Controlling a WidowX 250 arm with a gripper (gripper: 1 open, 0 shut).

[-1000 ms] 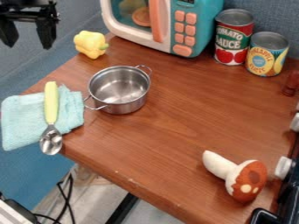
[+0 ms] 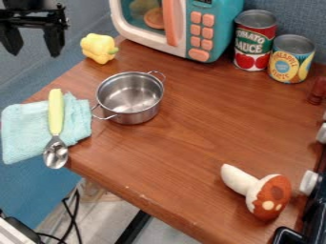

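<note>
The black gripper point(image 2: 33, 38) hangs in the upper left, off the table's edge and above the blue floor area, left of a yellow toy bell pepper; its fingers look apart, with nothing seen between them. A steel pot point(image 2: 130, 95) with two handles stands on the wooden table. Left of it, a spoon with a yellow handle point(image 2: 56, 112) lies on a light blue cloth point(image 2: 23, 129) at the table's edge. A red and white toy mushroom point(image 2: 266, 195) lies at the front right.
A teal toy microwave point(image 2: 170, 24) stands at the back, beside a tomato sauce can point(image 2: 254, 43) and a second can point(image 2: 291, 59). A small red bottle point(image 2: 317, 92) and a black appliance point(image 2: 310, 214) sit at the right edge. The middle of the table point(image 2: 204, 133) is clear.
The gripper has shifted very slightly at the upper left. The objects on the table have not moved.
</note>
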